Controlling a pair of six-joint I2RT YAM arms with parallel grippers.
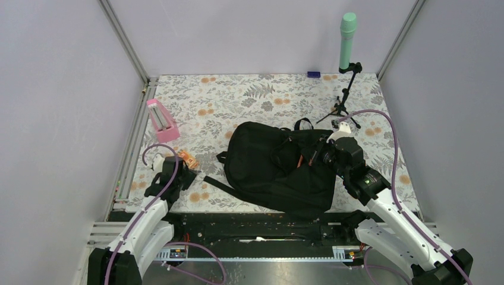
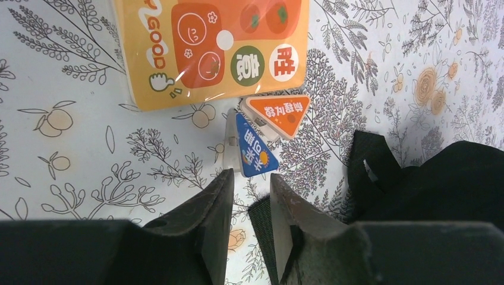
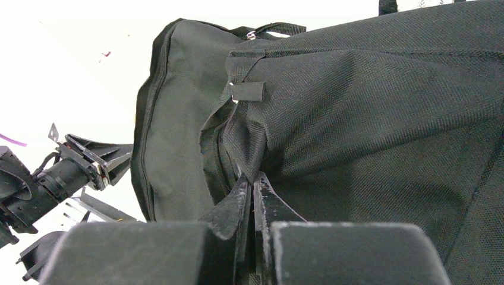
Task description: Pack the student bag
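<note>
The black bag (image 1: pixel 255 160) lies in the middle of the table, its pocket pulled partly open. My right gripper is shut at the pocket's edge, where folds of the black cloth (image 3: pixel 245 145) run into its fingertips. In the left wrist view, a small wedge eraser with a blue face (image 2: pixel 254 148) lies right at the tips of my left gripper, which stands part open and does not grip it. Touching it is a second wedge eraser, with an orange face (image 2: pixel 279 113). Just beyond them lies a flat orange pack (image 2: pixel 214 53) with printed pictures.
A pink case (image 1: pixel 162 122) stands at the table's left edge. At the back right is a black tripod (image 1: pixel 343 101) carrying a green tube (image 1: pixel 347 35). A small dark blue block (image 1: pixel 313 75) sits at the back edge. A strap (image 1: pixel 223 186) stretches from the bag toward the left gripper.
</note>
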